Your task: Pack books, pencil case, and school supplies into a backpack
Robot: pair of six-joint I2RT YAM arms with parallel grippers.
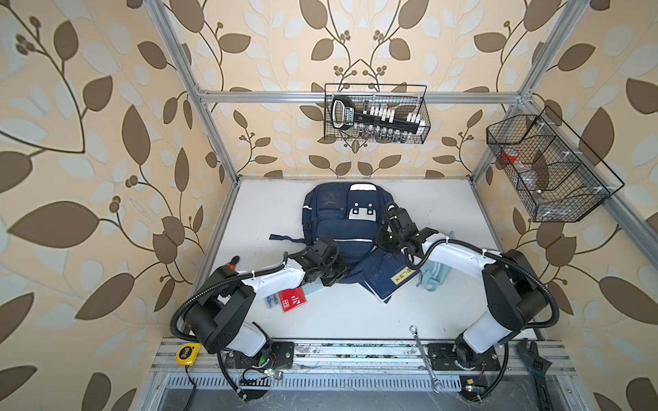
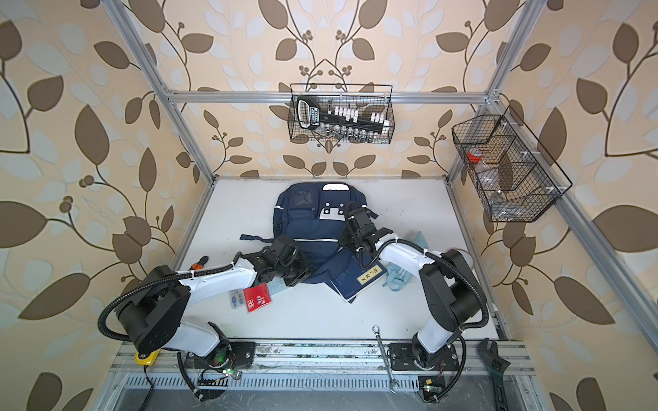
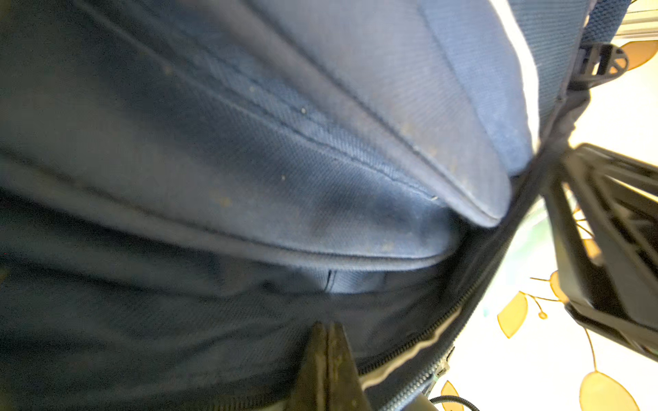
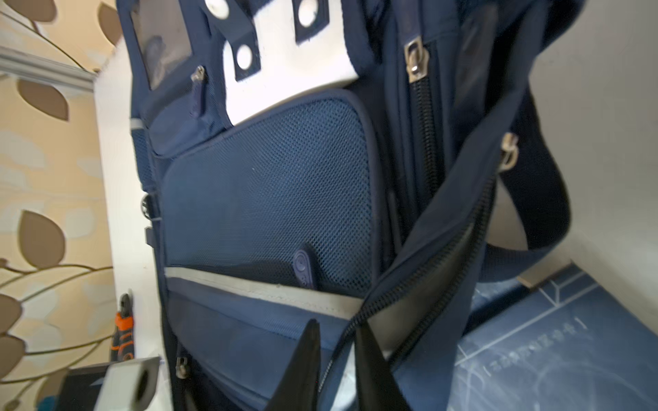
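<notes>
The navy backpack [image 1: 332, 226] lies on the table with its mouth open towards the arms. At the left of that mouth, my left gripper is shut, its fingertips in front of the dark inner fabric; whether a fold is pinched does not show. At the right side, my right gripper is part open, with the zippered edge of the opening [image 4: 411, 274] running between its fingers. A dark blue book [image 2: 356, 279] lies partly under the bag's front. A red packet [image 1: 292, 299] lies near the left arm. A light blue case [image 1: 433, 275] lies under the right arm.
A small clear pack [image 1: 272, 301] lies beside the red packet. Orange-handled pliers [image 2: 199, 263] are at the left edge. A wrench [image 1: 425, 356] rests at the front rail. Wire baskets [image 1: 377, 116] hang above the back. Table space is clear in front centre.
</notes>
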